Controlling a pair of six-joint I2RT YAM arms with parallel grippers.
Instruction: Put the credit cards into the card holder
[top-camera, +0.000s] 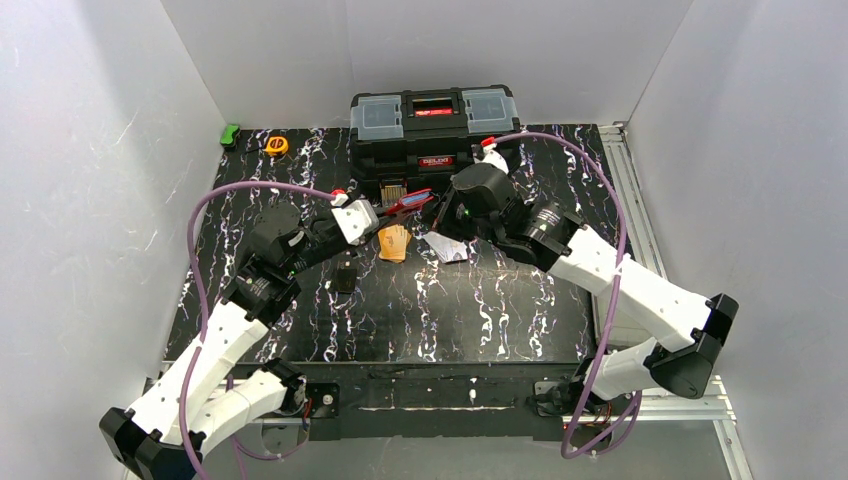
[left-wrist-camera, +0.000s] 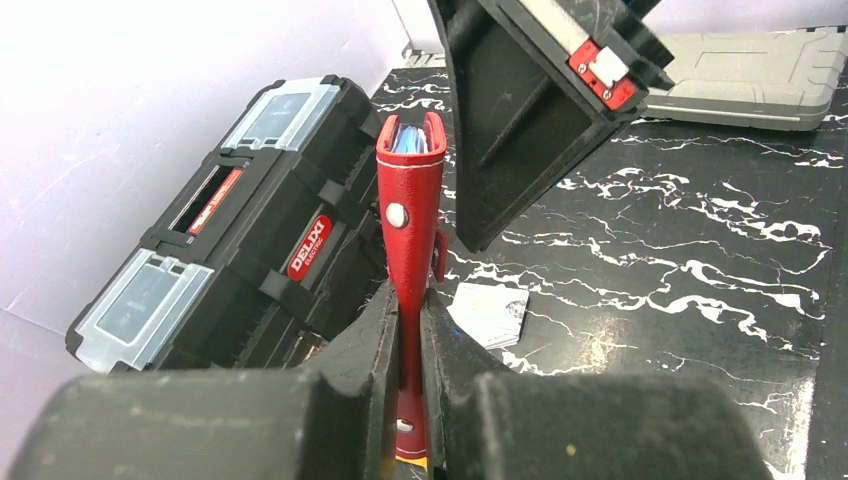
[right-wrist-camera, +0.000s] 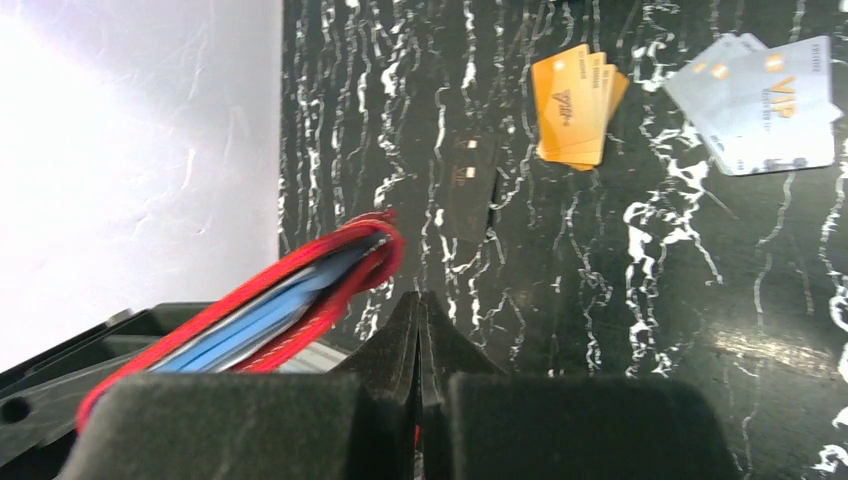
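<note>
The red card holder (left-wrist-camera: 409, 215) stands upright in the left wrist view, folded, blue showing at its top. My left gripper is shut on it. In the right wrist view the holder (right-wrist-camera: 345, 240) lies to the left of my right gripper, which is shut with nothing between its fingers; the holder's edge is outside them. Gold cards (right-wrist-camera: 575, 105) lie fanned on the table. Silver cards (right-wrist-camera: 770, 105) are to their right, and black cards (right-wrist-camera: 468, 190) to their left.
A black toolbox (top-camera: 435, 130) stands at the back of the table. A grey case (left-wrist-camera: 750, 75) lies at the far side in the left wrist view. An orange tape measure (top-camera: 277, 146) and a green item (top-camera: 230, 135) sit back left. The front of the table is clear.
</note>
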